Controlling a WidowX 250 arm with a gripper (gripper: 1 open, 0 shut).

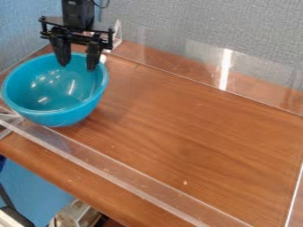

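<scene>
A large teal bowl (53,97) rests on the wooden table at the left. My dark gripper (77,58) hangs over the bowl's back rim, open, its two fingers pointing down. Whether either finger touches the rim is hard to tell. I see nothing held between the fingers.
The wooden table (196,151) is bare across the middle and right. Clear low barriers run along its back and front edges, with a grey wall behind. A small white object peeks out behind the gripper at the bowl's right.
</scene>
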